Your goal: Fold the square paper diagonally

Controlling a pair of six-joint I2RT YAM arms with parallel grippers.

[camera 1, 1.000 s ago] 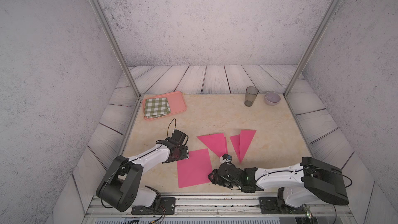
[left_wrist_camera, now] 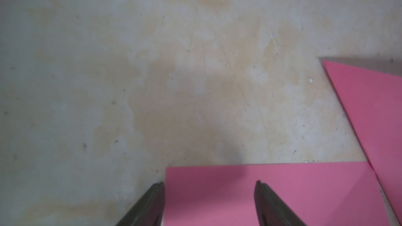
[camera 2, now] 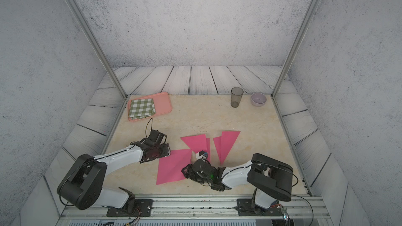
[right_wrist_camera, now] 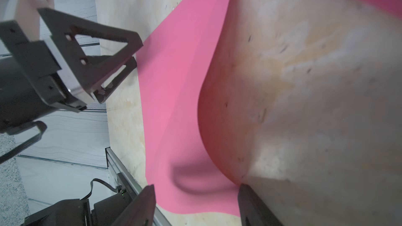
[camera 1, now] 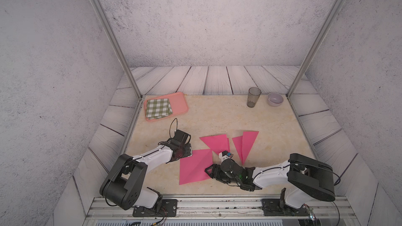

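The square pink paper (camera 1: 194, 167) lies between my two arms. My left gripper stands open at its far left corner, with fingers (left_wrist_camera: 152, 205) apart over the paper in the left wrist view. My right gripper is at the near right side, its fingers still apart. A buckled, raised part of the paper (right_wrist_camera: 180, 142) reaches between its fingers, and one edge meets the right-hand finger. From above, the right gripper (camera 1: 210, 171) hides the near right corner.
Two folded pink papers (camera 1: 215, 142) lie right of the square; the nearer one borders its far right corner. A pink tray (camera 1: 181, 104) with a checked cloth (camera 1: 158, 108), a glass (camera 1: 253, 97) and a bowl (camera 1: 275, 99) stand at the back. The table's centre is taken up by pink papers.
My right gripper has moved slightly left, onto the paper. The paper's near edge has shifted a little away from the front and its right side has buckled. The left arm has barely moved.
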